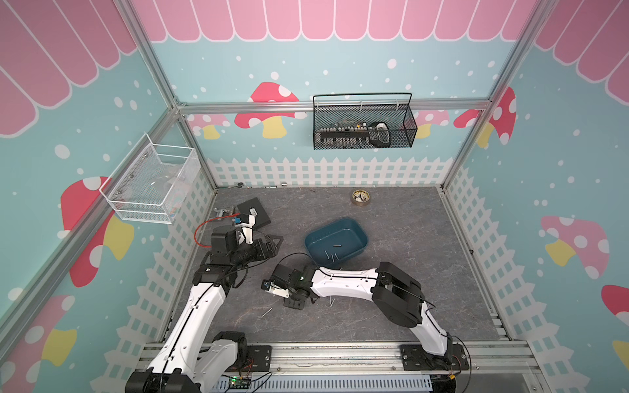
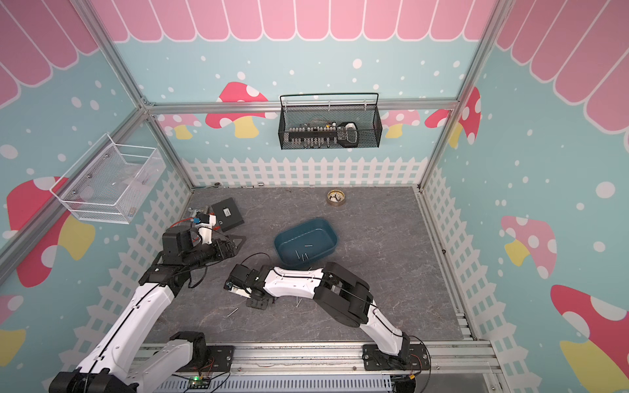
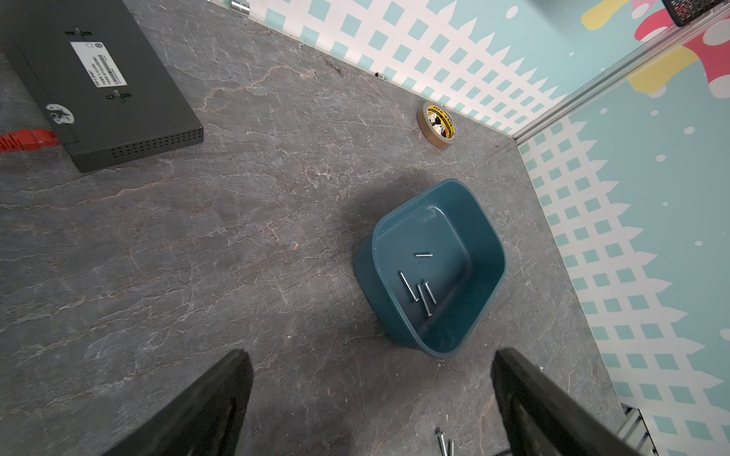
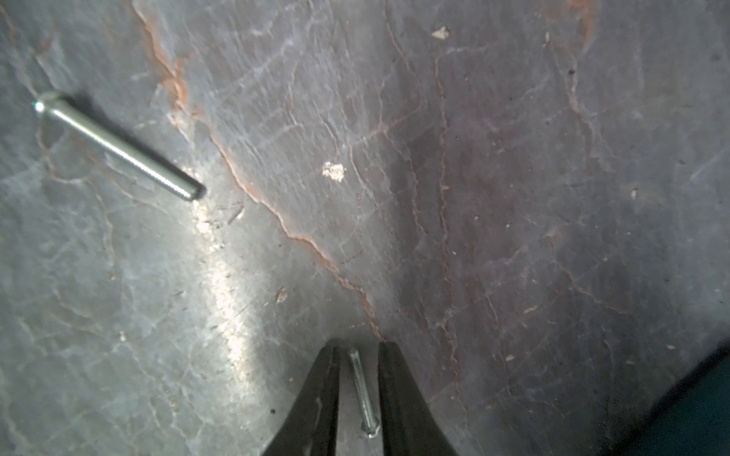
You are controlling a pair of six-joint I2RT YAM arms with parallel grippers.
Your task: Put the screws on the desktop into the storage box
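Note:
A teal storage box (image 3: 448, 281) holds several screws. Other screws (image 3: 441, 444) lie on the grey desktop beside it. My right gripper is low over the desk at the front middle, its fingers part open either side of a small screw (image 4: 363, 391); whether they touch it I cannot tell. A larger screw (image 4: 114, 143) lies off to the upper left in that wrist view. My left gripper (image 1: 270, 249) stands open above the desk, left of the box, with nothing between its fingers.
A black device (image 3: 114, 121) with a red cable lies at the back left; a tape roll (image 1: 360, 197) sits at the back. Wire baskets (image 1: 363, 134) hang on the walls. The desk right of the box is clear.

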